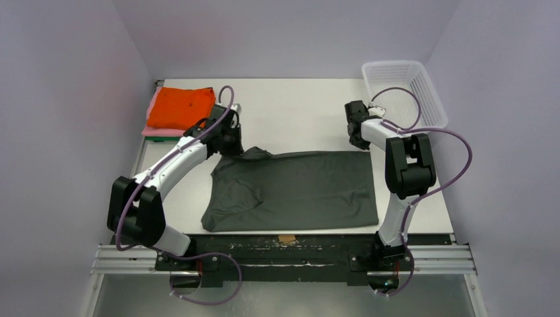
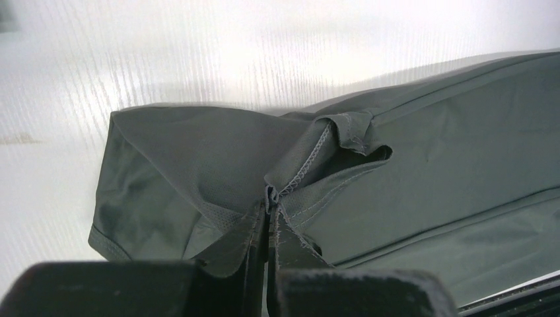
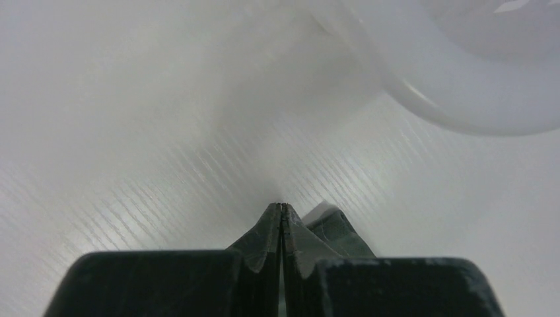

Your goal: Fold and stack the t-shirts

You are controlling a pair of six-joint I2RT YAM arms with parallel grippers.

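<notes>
A dark grey-green t-shirt lies spread across the front of the table, its upper left part bunched into a fold with stitched edges showing in the left wrist view. My left gripper is down at that bunched fold, shut, with a stitched edge of cloth right at its tips; whether cloth is between them is hard to tell. My right gripper is shut over the shirt's top right corner, nothing visible between its fingers. An orange folded shirt lies on a pink one at the back left.
A white plastic basket stands at the back right, close to my right gripper. The back middle of the white table is bare. Green material shows beneath the pink shirt.
</notes>
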